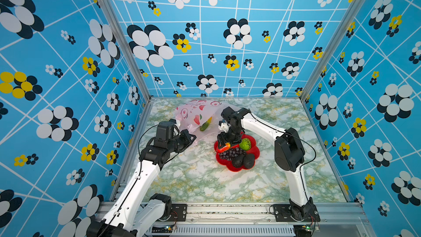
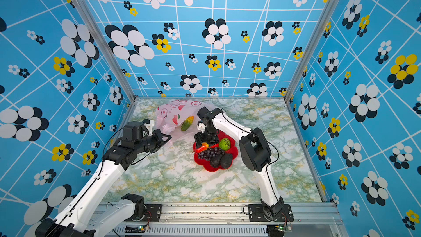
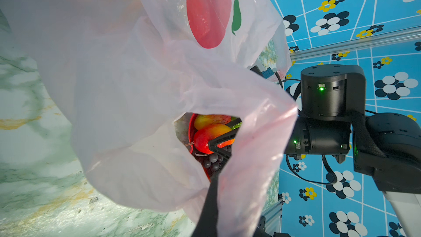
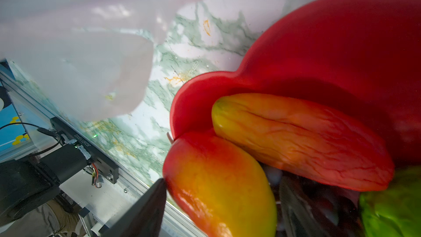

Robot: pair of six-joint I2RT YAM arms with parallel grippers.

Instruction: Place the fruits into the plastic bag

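Note:
The pale plastic bag (image 1: 193,113) with red fruit prints lies at the back left. My left gripper (image 1: 193,138) is shut on its edge, and the bag drapes over the finger (image 3: 209,212) in the left wrist view. A red flower-shaped tray (image 1: 253,150) holds the fruits. Over it, my right gripper stands part open, its fingers on either side of a red-yellow mango (image 4: 219,180). Beside the mango lie a wrinkled orange-red fruit (image 4: 302,140), dark grapes (image 1: 232,153), a green fruit (image 1: 245,144) and two dark round fruits (image 1: 248,162).
A long yellow-green shape (image 2: 187,123) shows at the bag; whether it is inside cannot be told. Loose plastic (image 4: 87,61) hangs near the tray's left side. The marble table (image 1: 188,180) is clear in front and at right.

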